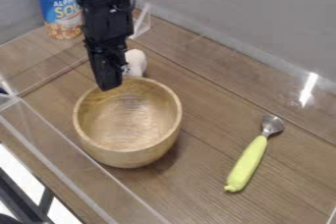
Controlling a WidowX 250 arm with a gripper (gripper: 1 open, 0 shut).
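My black gripper (108, 71) hangs low just above the back-left rim of a light wooden bowl (128, 130). Whether its fingers are open or shut is hard to tell from this angle. A small white object (136, 63), perhaps an egg, sits behind the bowl, just right of my gripper and partly hidden by it.
A blue-labelled can (61, 10) stands at the back left. A peeler or scoop with a yellow-green handle (247, 163) lies at the right. The wooden counter between bowl and wall is clear on the right.
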